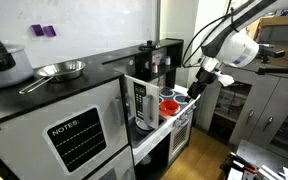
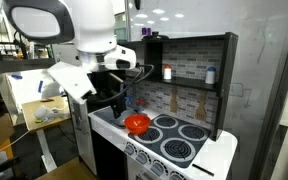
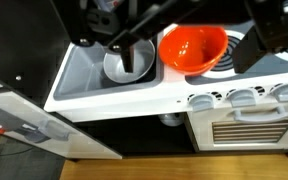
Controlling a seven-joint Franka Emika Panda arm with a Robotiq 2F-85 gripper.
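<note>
An orange-red bowl [image 3: 194, 48] stands on the white counter beside the stove burners, and shows as well in exterior view 1 [image 1: 168, 107] and exterior view 2 [image 2: 137, 124]. Left of it in the wrist view, a grey metal pot [image 3: 130, 64] sits in the sink basin [image 3: 76, 75]. My gripper is open above the counter, its dark fingers [image 3: 249, 50] spread wide with the bowl visible below between them. Nothing is held. From exterior view 1, the gripper appears over the stove end of the counter.
Black burners [image 2: 177, 149] and a row of stove knobs [image 3: 241, 98] lie beside the bowl. A black shelf [image 2: 189, 83] with small containers rises behind. The tall microwave-like cabinet [image 1: 77, 132] and its open door [image 1: 142, 100] stand left. Floor [image 1: 189, 158] in front is clear.
</note>
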